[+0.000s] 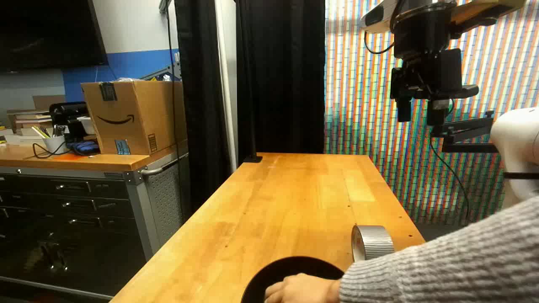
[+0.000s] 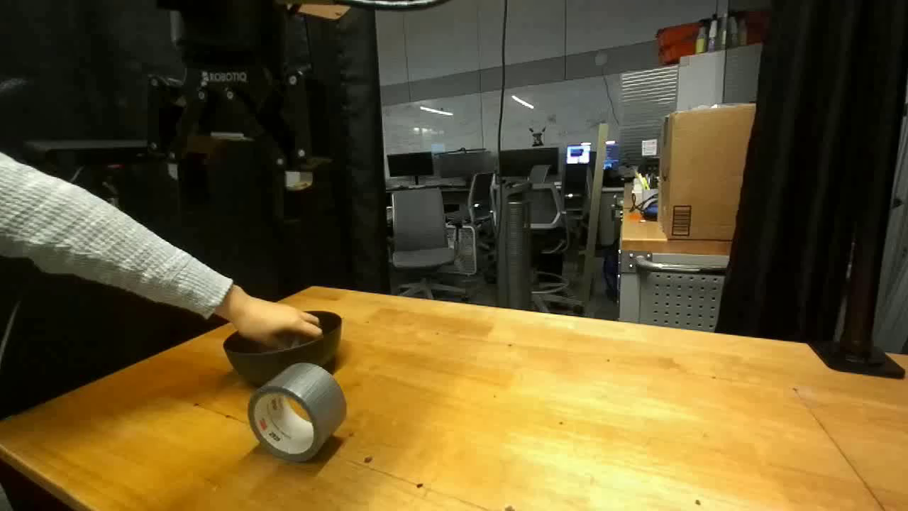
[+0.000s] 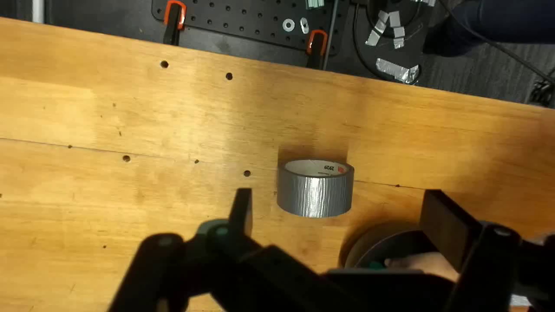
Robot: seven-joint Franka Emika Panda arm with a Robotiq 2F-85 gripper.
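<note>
A roll of silver duct tape (image 2: 319, 400) stands on its rim on the wooden table, its hole facing sideways. Beside it is a dark bowl (image 2: 281, 361), with a person's hand (image 2: 264, 320) reaching inside. Something green (image 3: 375, 265) shows in the bowl in the wrist view, too little of it to name. My gripper (image 1: 420, 113) hangs high above the table, well clear of both things. Its fingers (image 3: 242, 213) are spread wide in the wrist view, with empty space between them and the tape roll (image 3: 315, 193) on the table far below.
The person's grey-sleeved arm (image 2: 102, 238) crosses the table's edge over the bowl. Most of the tabletop (image 2: 596, 409) is bare. A black stand base (image 2: 855, 359) sits at the far end. Orange-tipped clamps (image 3: 175, 15) lie just off one table edge.
</note>
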